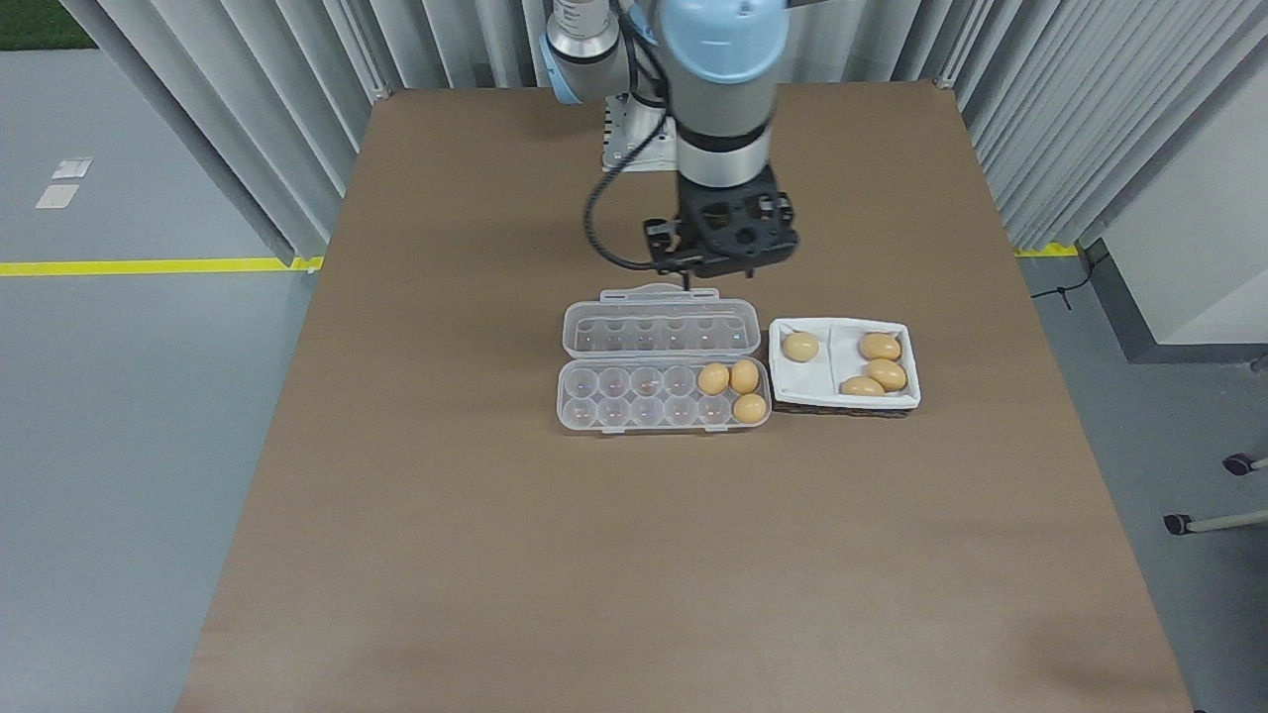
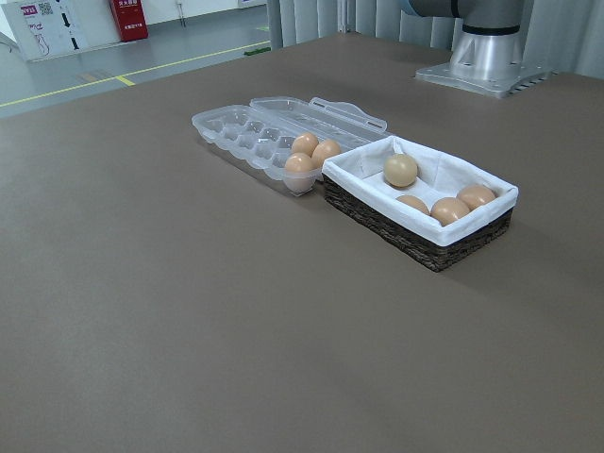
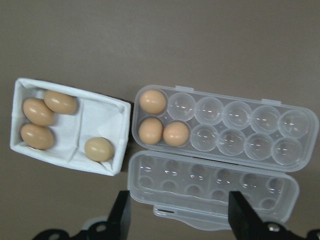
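Observation:
A clear plastic egg carton (image 1: 630, 392) lies open, three eggs (image 3: 176, 134) in cups at the end beside a white-lined basket (image 1: 832, 378). The basket holds several brown eggs (image 2: 449, 209), one (image 3: 98, 149) apart from the others. My gripper (image 1: 718, 275) hangs above the far side of the carton. In the wrist view its two black fingers stand wide apart with nothing held between them, the right one over the carton's open lid (image 3: 210, 186).
The brown table (image 1: 654, 559) is clear in front and to both sides of the carton and basket. The arm's metal base plate (image 2: 472, 80) stands at the back.

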